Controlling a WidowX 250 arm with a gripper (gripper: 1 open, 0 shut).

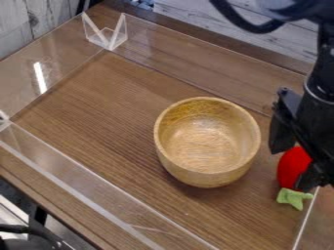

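My black gripper (294, 146) is at the right edge, open, its fingers over and around a red object (292, 172) with a green piece (292, 198) at its lower end, lying on the wooden table just right of a wooden bowl (205, 117). The gripper partly covers the red object.
A clear plastic item (105, 31) stands at the upper left of the table (92, 137). The left and middle of the table around it are bare. A black cable or arm part crosses the top right.
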